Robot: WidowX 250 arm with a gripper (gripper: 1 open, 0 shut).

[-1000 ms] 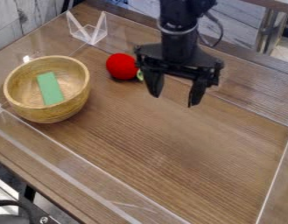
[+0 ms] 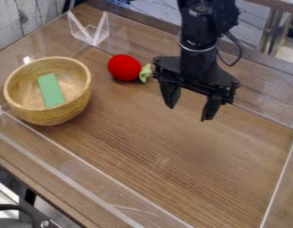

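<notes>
My black gripper [image 2: 189, 99] hangs over the right middle of the wooden table [image 2: 173, 169], pointing down, with two dark fingers spread apart. I see nothing held between them. A red round object [image 2: 124, 67] lies to its left, beside a small pale green item [image 2: 146, 73] partly behind the arm. A wooden bowl [image 2: 75, 96] at the left holds a green rectangular block [image 2: 51, 93].
A clear wire-like or plastic holder [image 2: 89, 28] stands at the back left. The front and right of the table are bare. A dark cable or object [image 2: 18, 216] shows at the lower left corner.
The gripper has shifted slightly and now shows clearer. The bowl, block and red object have not moved.
</notes>
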